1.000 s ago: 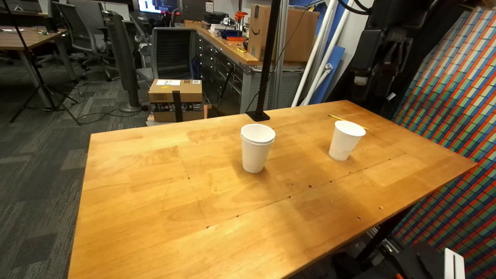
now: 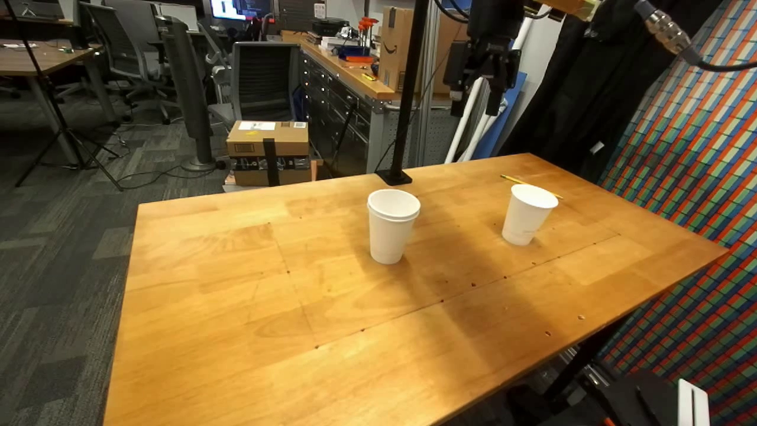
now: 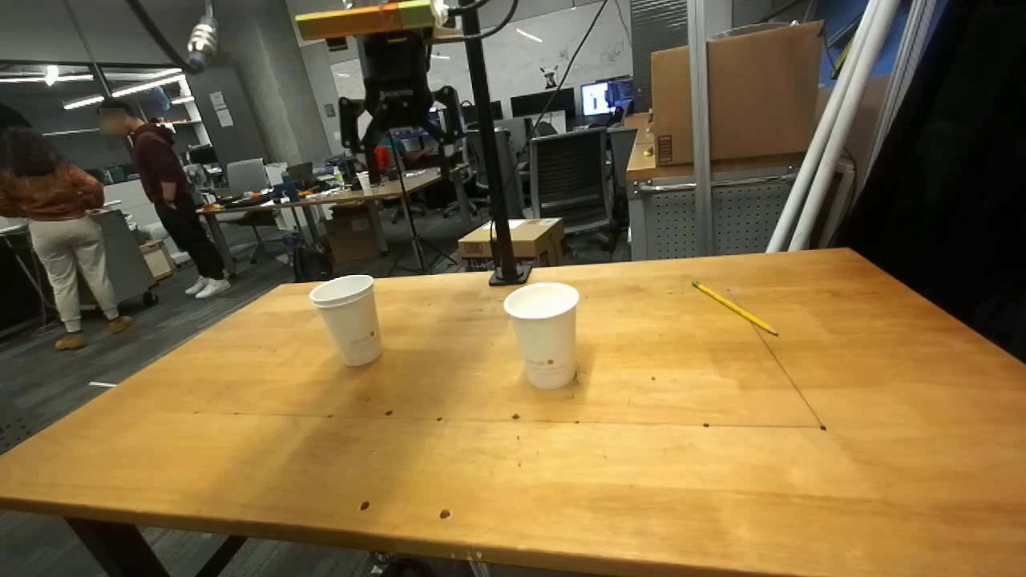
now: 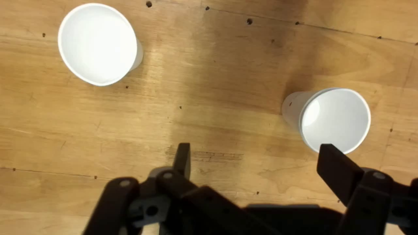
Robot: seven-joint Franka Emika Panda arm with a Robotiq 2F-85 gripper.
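Note:
A white paper cup with a doubled rim (image 2: 388,231), apparently two cups nested, stands upright on the wooden table. In the wrist view this stack (image 4: 296,107) is at the right, close to one fingertip in the picture. A single white cup (image 2: 525,216) stands upright apart from it; exterior view 2 has this cup (image 3: 546,341) to the right of the stack (image 3: 349,322). High above the table, my gripper (image 3: 401,144) points down with its fingers wide apart. Nothing lies between the fingertips in the wrist view, where the gripper shows bare wood between them.
A yellow pencil (image 3: 736,309) lies on the table beyond the single cup. At the back edge rises a black post (image 2: 406,106). The table's front and left parts (image 2: 234,319) are bare.
Over the last second my arm has swung left in exterior view 1, from the far right side to above the table's back. Both the stack and the single cup have stayed put.

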